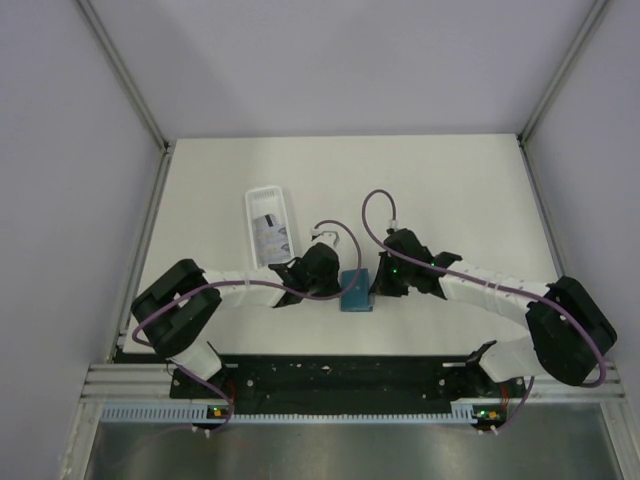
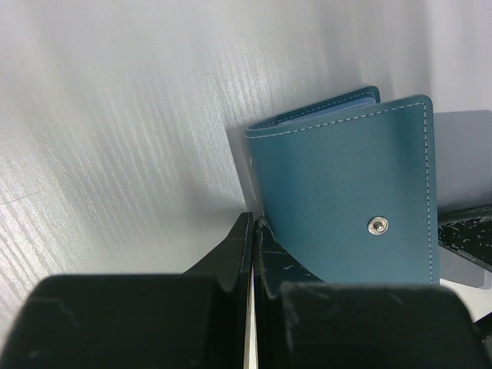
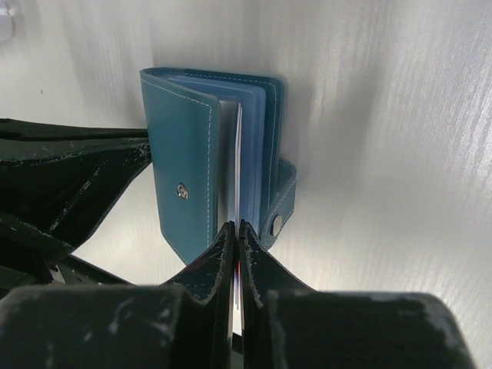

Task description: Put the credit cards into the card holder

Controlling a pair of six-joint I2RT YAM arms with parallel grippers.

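Note:
A teal card holder (image 1: 356,291) stands on the table between my two grippers, its pockets open toward the right wrist camera. My right gripper is shut on a thin, pale card (image 3: 237,169). Seen edge-on, that card lines up with the holder's opening; how deep it sits cannot be told. In the left wrist view the grey card (image 2: 464,157) shows beyond the holder's right edge, with the black right fingers across it. My left gripper is shut, its tips against the holder's left edge; nothing shows clearly between them.
A white tray (image 1: 252,212) at the back left holds a greyish card (image 1: 268,238). The table's back and right are otherwise clear.

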